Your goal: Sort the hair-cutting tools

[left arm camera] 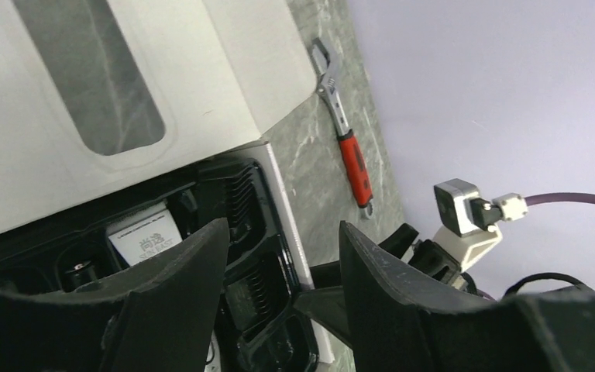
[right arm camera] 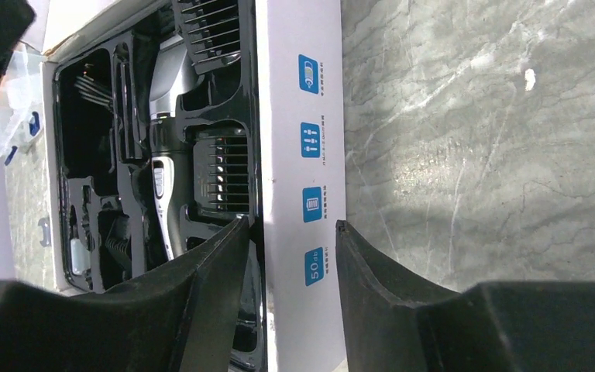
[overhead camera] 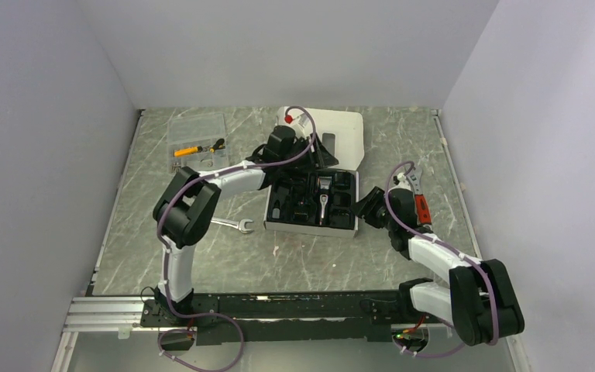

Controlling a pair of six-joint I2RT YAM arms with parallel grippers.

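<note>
The open box (overhead camera: 310,229) has a black tray holding a silver-and-black clipper (overhead camera: 323,203). In the right wrist view, the clipper (right arm camera: 169,132) lies in its slot beside a black guide comb (right arm camera: 227,170). A small white carton (left arm camera: 146,235) sits in the tray in the left wrist view. My left gripper is open over the box's back right part, near the raised lid (left arm camera: 194,62), with nothing visibly held. At the right side, my right gripper has its fingers parted, one on each side of the white side wall (right arm camera: 302,232); contact cannot be made out.
A clear organizer (overhead camera: 198,128) with an orange-handled tool (overhead camera: 187,151) stands at the back left. A wrench (overhead camera: 240,225) lies left of the box. A red-handled adjustable wrench (left arm camera: 355,167) lies to the right, near the right arm. The front table strip is clear.
</note>
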